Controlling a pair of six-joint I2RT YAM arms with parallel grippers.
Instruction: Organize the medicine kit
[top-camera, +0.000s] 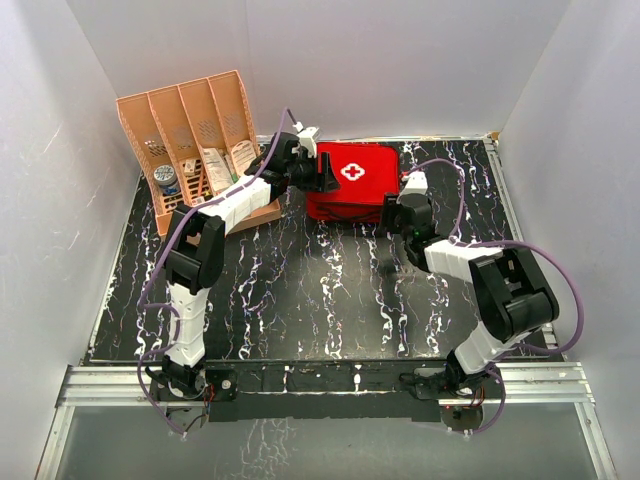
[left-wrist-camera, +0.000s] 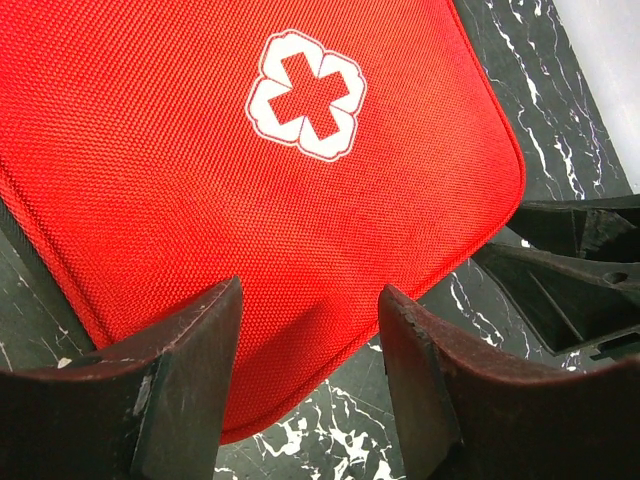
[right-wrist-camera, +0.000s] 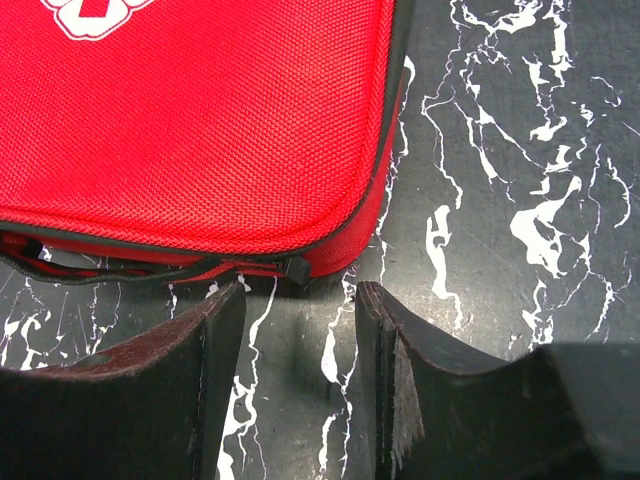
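Note:
The red medicine kit (top-camera: 365, 175), a fabric case with a white cross emblem, lies closed near the back wall. Over its left part hangs my left gripper (top-camera: 328, 172), its fingers apart; in the left wrist view the red lid (left-wrist-camera: 230, 200) shows behind them, and nothing is seen gripped. My right gripper (top-camera: 390, 212) is at the kit's front right corner. In the right wrist view its fingers (right-wrist-camera: 215, 370) stand apart just in front of the black carry handle's end (right-wrist-camera: 296, 268), with only dark tabletop in the gap.
An orange divided organizer (top-camera: 205, 110) stands at the left, holding a round jar (top-camera: 167, 179) and several packets. Dark marbled tabletop (top-camera: 320, 300) is free in front of the kit. Walls enclose the back and sides.

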